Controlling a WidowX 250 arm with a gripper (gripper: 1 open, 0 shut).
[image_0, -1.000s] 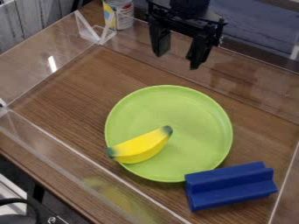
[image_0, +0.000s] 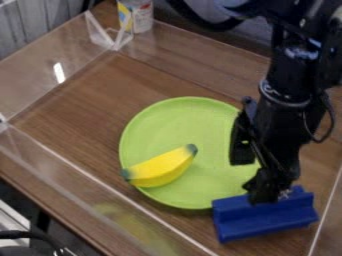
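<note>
My black gripper (image_0: 246, 150) reaches down from the right of the camera view to just above the right side of a green plate (image_0: 160, 130). Its fingers hang open over the plate's edge, beside a blue block (image_0: 265, 218) at the bottom right; whether they touch either cannot be told. A yellow toy banana (image_0: 162, 166) lies on the left part of the plate, apart from the gripper.
A wooden tabletop (image_0: 80, 124) has free room left of and behind the plate. A can (image_0: 135, 16) stands at the back left. A clear edge runs along the left.
The arm has moved from the back of the table toward the front right, lowering over the plate's right side and near the blue block. The banana has not moved.
</note>
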